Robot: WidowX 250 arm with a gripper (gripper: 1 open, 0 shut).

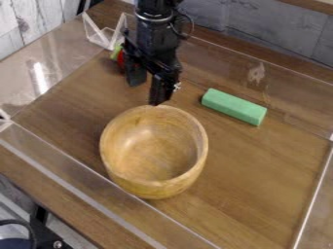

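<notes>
My black gripper [146,86] hangs above the table at the upper middle, behind a wooden bowl [154,156]. The bowl looks empty. A green block [235,106] lies to the right of the gripper. A small red object [121,60] is mostly hidden behind the arm at the upper left. Whether the fingers are open or shut is unclear.
A clear, angular plastic stand [107,34] is at the back left. The wooden table [260,170] is bare on the right and at the left middle. Clear rails run along its edges, with white panelling beyond the back left.
</notes>
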